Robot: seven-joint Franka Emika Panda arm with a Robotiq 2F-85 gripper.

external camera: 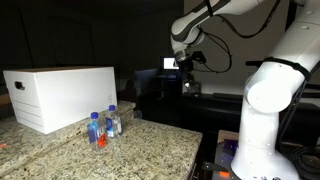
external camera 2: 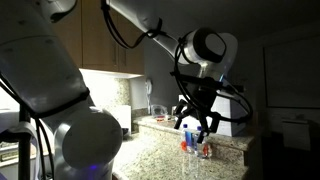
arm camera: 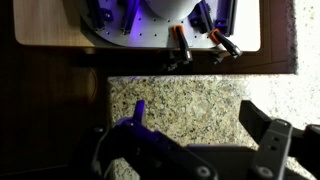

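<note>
My gripper hangs high above the speckled counter (arm camera: 190, 95), fingers well apart in the wrist view and only bare counter seen between them. It stands open. In exterior view 1 the same gripper (external camera: 187, 80) is right of and higher than a group of bottles. One bottle (external camera: 97, 132) has a blue cap and a red-orange patch; a clear bottle (external camera: 111, 125) with blue is close behind it. Bottles (external camera 2: 190, 142) also show below the hand in exterior view 2.
A big white box (external camera: 65, 95) occupies the counter's far left. The counter's near middle (external camera: 140, 150) is clear. At the top of the wrist view lies a round base plate (arm camera: 120, 35) with cables and clamps around it. Wooden cabinets (external camera 2: 100, 40) hang on the wall.
</note>
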